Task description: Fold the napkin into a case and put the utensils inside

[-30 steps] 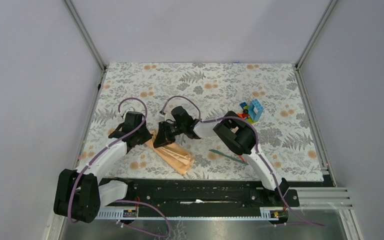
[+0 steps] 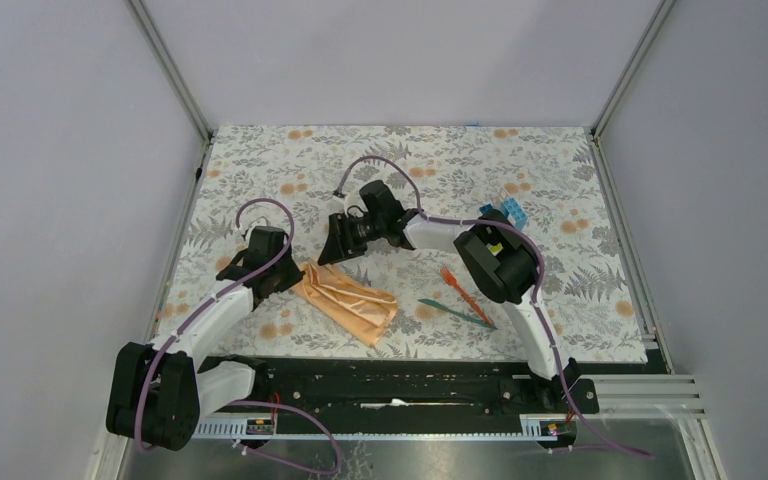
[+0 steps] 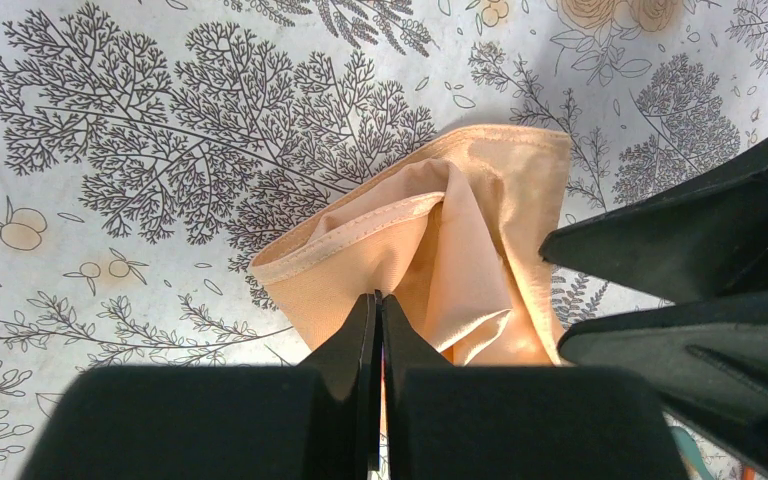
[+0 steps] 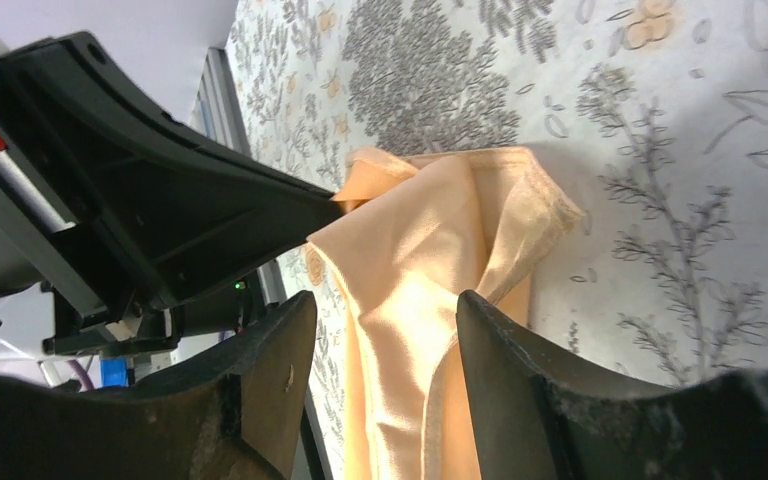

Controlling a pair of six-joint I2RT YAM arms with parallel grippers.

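The peach napkin lies folded and rumpled at the lower left of the table. My left gripper is shut at its upper-left end, tips on the cloth; whether cloth is pinched between them is unclear. My right gripper is just beside and over that end, fingers apart, a raised flap of the napkin below them. In the left wrist view its dark fingers reach in from the right. An orange fork and a teal knife lie to the right of the napkin.
A blue block object sits at the right, partly hidden by my right arm. The back of the patterned table is clear.
My right gripper and arm have moved toward the back and slightly right, uncovering the fork. The napkin's lower-right end has shifted slightly right. My left gripper has barely moved.
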